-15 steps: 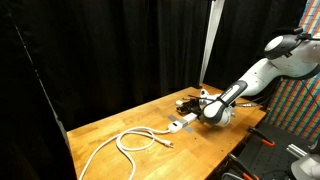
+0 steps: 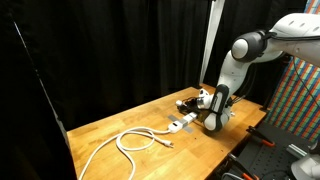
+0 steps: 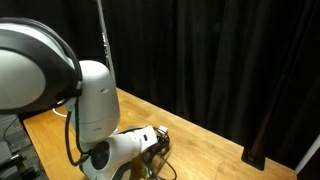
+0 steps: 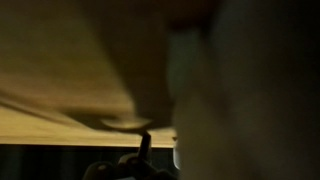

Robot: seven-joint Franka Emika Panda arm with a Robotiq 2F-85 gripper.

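Observation:
A white power strip [image 2: 182,122] lies on the wooden table, its long white cord [image 2: 128,150] curling away to the left. Just behind the strip, low over the table, is my gripper [image 2: 190,104]; its dark fingers blend with dark parts around them there. The arm's white wrist partly hides this spot in exterior view 2, where the gripper [image 3: 160,144] is low by the tabletop. The fingers stand open, and I make out nothing held. The wrist view is very dark and blurred, with wood and a black shape low down.
Open table [image 2: 110,125] stretches left of the strip, around the cord. Black curtains [image 2: 100,60] hang behind the table. A dark cable [image 3: 172,165] loops beside the wrist. A small dark object [image 3: 253,158] sits near the table's back edge.
The arm's elbow and forearm have swung up and to the left, leaving the forearm steeper over the hand. The gripper stays near the same spot. The strip and cord have not moved.

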